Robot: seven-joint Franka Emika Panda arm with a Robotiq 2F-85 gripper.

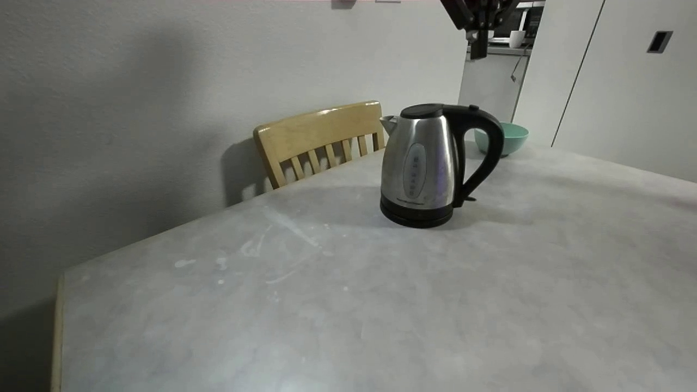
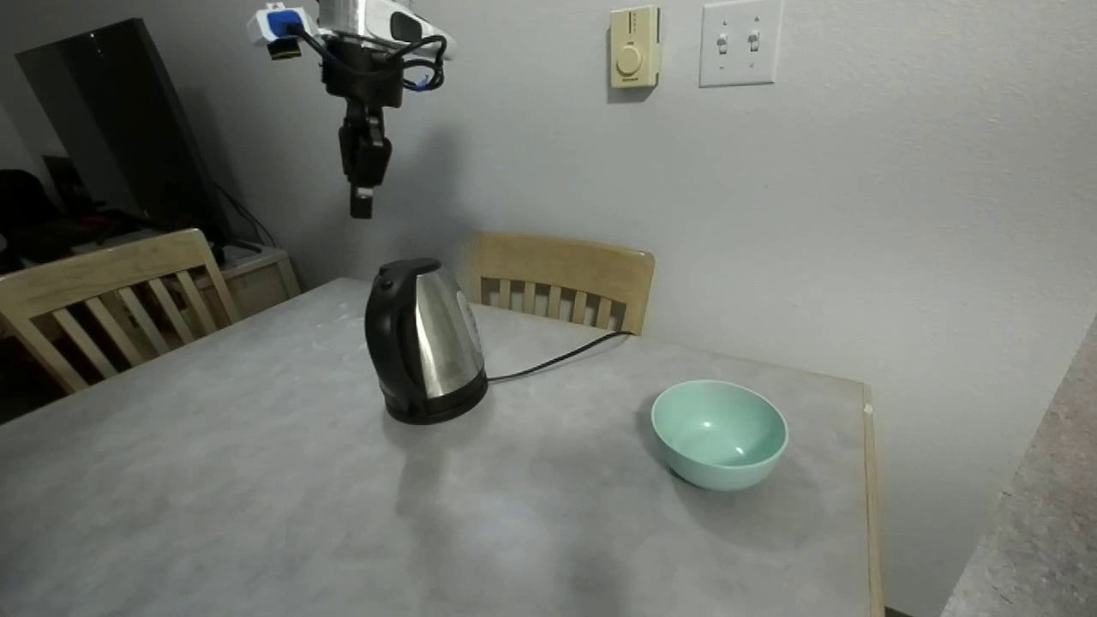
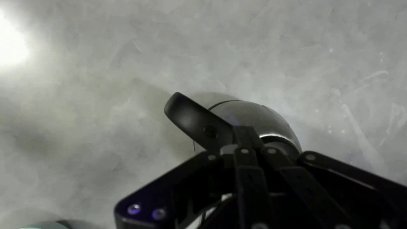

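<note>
A steel kettle (image 1: 421,163) with a black lid and handle stands upright on the grey table (image 1: 392,300), its lid down. Above it and apart from it, my gripper (image 2: 361,204) points downward; its tips also show at the top of exterior view 1. The fingers (image 3: 242,139) are together in the wrist view, with nothing showing between them. They cover part of the kettle's top there, while the black handle (image 3: 194,120) sticks out to the upper left.
A mint green bowl (image 2: 720,432) sits near the table's end. The kettle's cord (image 2: 560,360) runs toward a wooden chair (image 2: 560,278) by the wall. Another chair (image 2: 113,298) stands at the left. Much of the tabletop is bare.
</note>
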